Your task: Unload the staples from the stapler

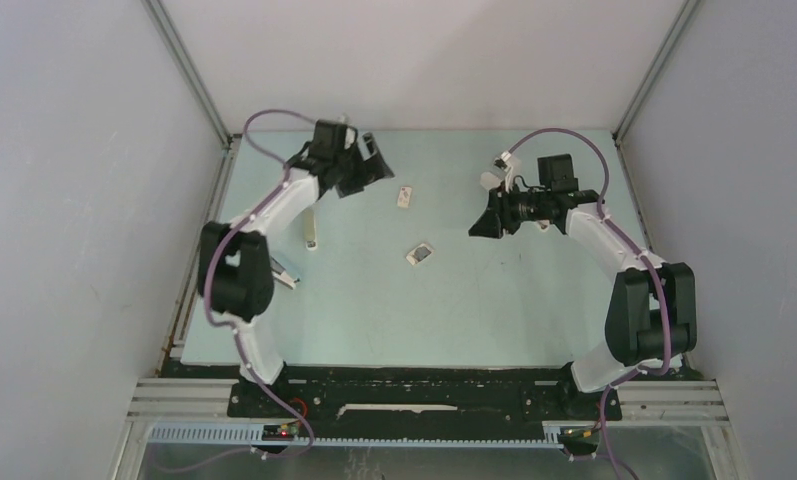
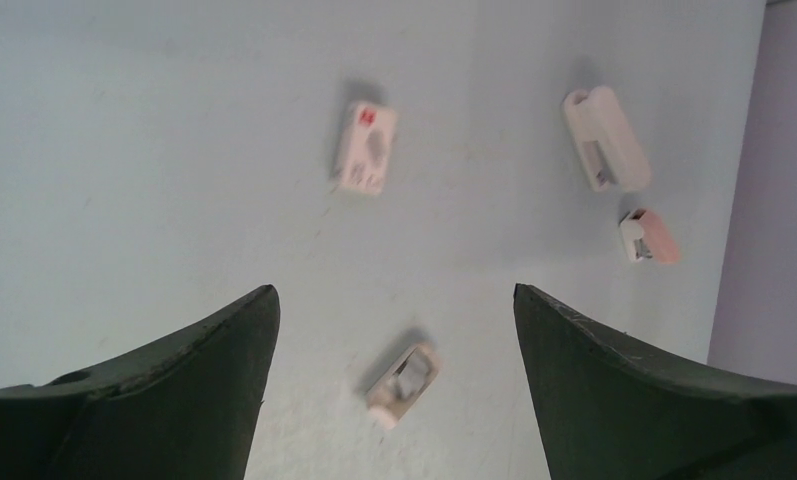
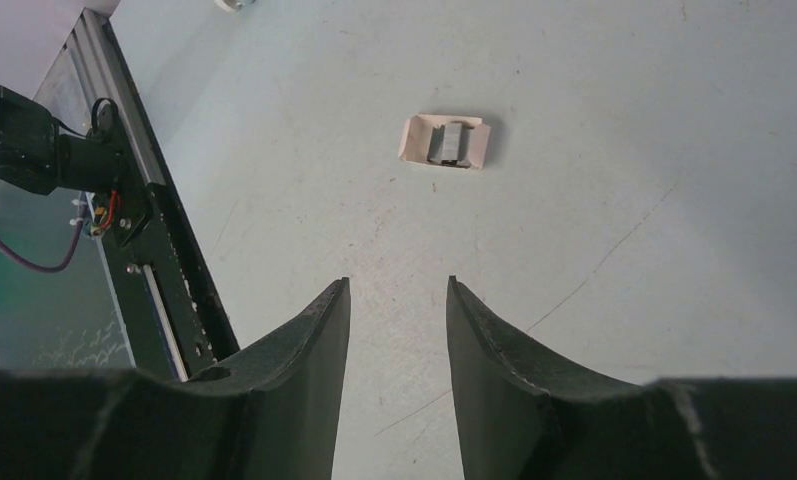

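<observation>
My left gripper (image 1: 371, 160) is high over the back left of the table, open and empty; its view is blurred. My right gripper (image 1: 488, 224) hangs over the right side, its fingers apart with nothing between them. A small pale case with a grey insert (image 1: 420, 253) lies mid-table, also in the right wrist view (image 3: 452, 142). A small pale block (image 1: 404, 197) with a red mark lies farther back. At the right, a pale stapler-like body (image 2: 606, 138) and a smaller pink-topped one (image 2: 650, 236) lie in the left wrist view; I cannot tell which is the task's stapler.
At the left, a long narrow item (image 1: 310, 230) and a blue-and-white item (image 1: 285, 274) lie partly under the left arm. The front middle of the table (image 1: 404, 320) is clear. Walls bound both sides and the back.
</observation>
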